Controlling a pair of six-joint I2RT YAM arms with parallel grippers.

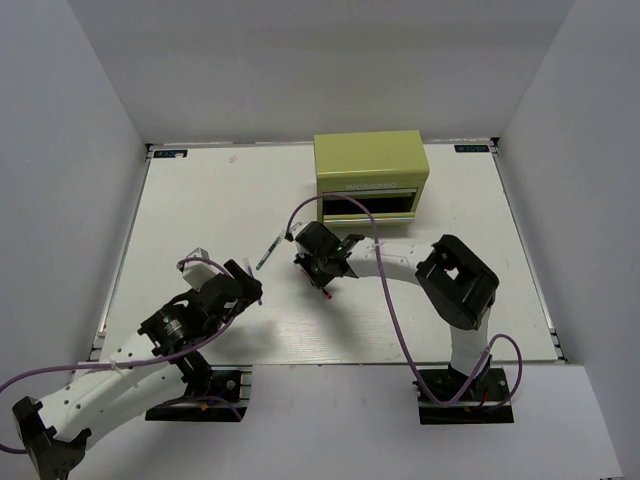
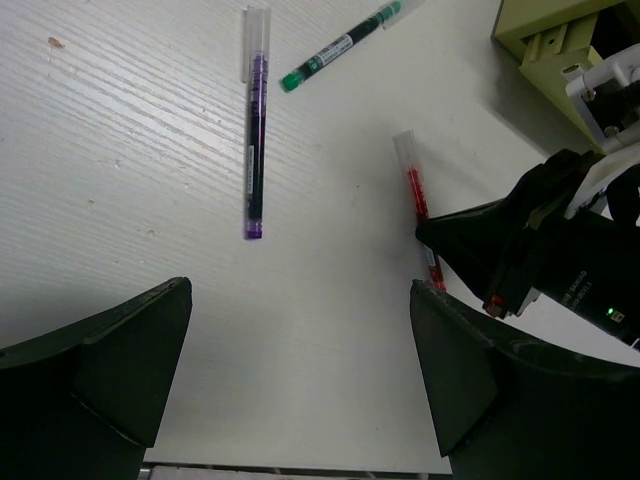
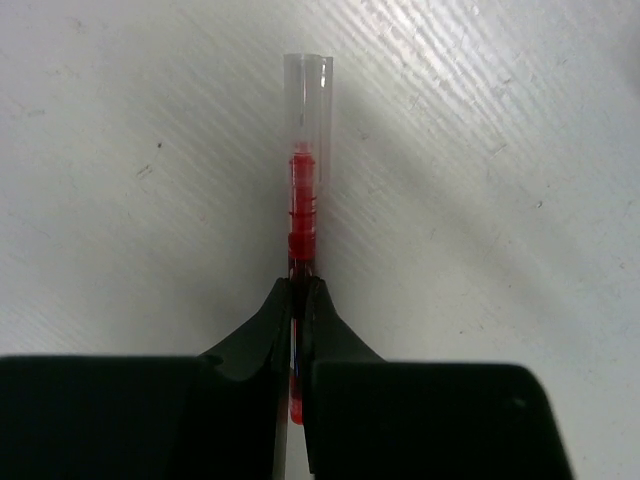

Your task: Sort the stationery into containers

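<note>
My right gripper is shut on the red pen (image 3: 302, 200), gripping its barrel; the clear cap points away from the hand. In the left wrist view, the red pen (image 2: 417, 190) lies at or close above the table beneath the right fingers; any gap cannot be judged. The purple pen (image 2: 256, 140) and the green pen (image 2: 340, 47) lie on the table ahead of my left gripper, which stands open and empty. At the back of the table, the olive-green container (image 1: 370, 155) has an open-fronted compartment with a drawer-like lip (image 1: 368, 217).
White table (image 1: 200, 190) space is clear at the back left and at the right (image 1: 470, 210). The right arm (image 1: 400, 265) reaches in from the right, close in front of the container. Purple cables loop over both arms.
</note>
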